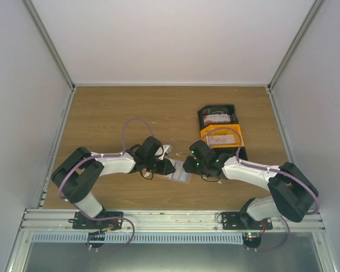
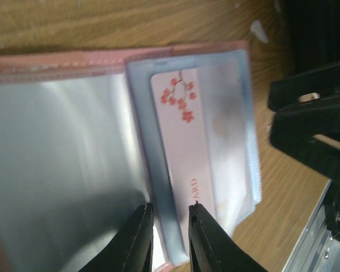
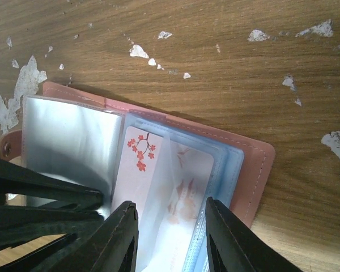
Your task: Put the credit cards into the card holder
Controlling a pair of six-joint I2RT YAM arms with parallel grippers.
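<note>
The open card holder lies on the table between my two grippers, with pink borders and clear sleeves. A pale card with red blossoms lies at its blue-edged pocket. In the right wrist view the card's left strip is uncovered, and the rest shows through the translucent sleeve. My left gripper is low over the pocket's blue edge, its fingers close together; whether thin film lies between them is unclear. Part open, my right gripper stands over the sleeve and blue border, holding nothing that shows.
To the right, a black tray and an orange tray each hold pale cards. Pale worn patches mark the wooden table. The far left of the table is free. Both grippers are very close together.
</note>
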